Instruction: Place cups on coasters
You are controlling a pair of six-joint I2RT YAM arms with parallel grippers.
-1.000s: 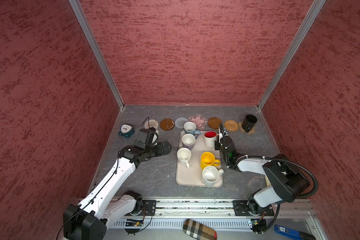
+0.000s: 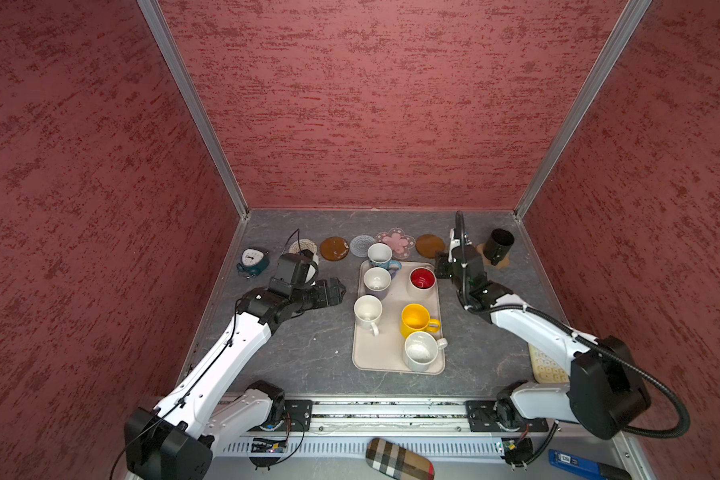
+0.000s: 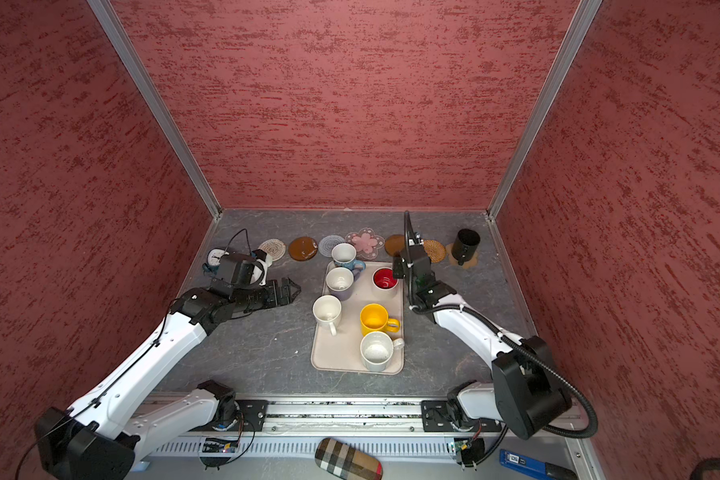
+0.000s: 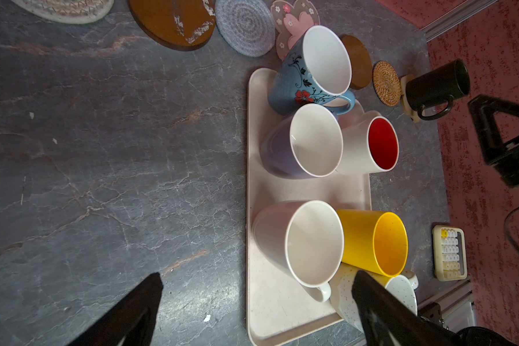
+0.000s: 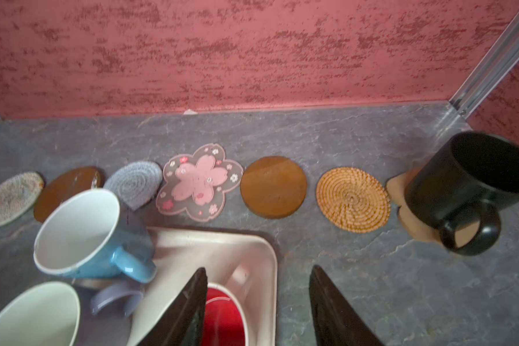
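On the beige tray [image 2: 388, 356] stand several mugs: blue floral [image 4: 294, 80], lavender [image 4: 279, 150], red-lined white [image 5: 225, 317], plain white [image 4: 271, 236], yellow [image 4: 354, 236] and speckled white [image 2: 420, 352]. Coasters line the back: pink flower [image 5: 196, 181], wooden [image 5: 274, 187], woven [image 5: 351, 199]. A black mug [image 5: 455, 178] stands on the rightmost coaster. My left gripper [image 2: 328, 292] hangs open left of the tray, nothing between its fingers. My right gripper is above the red-lined mug's back-right side, fingers apart and empty.
A teal clock [image 2: 253, 260] sits at far left, a calculator [image 4: 449, 250] at the front right. The grey table is otherwise clear left and right of the tray. Red walls enclose the back and sides.
My right arm has risen and reached toward the back of the table, its gripper away from beside the red-lined mug. The left arm is nearly still.
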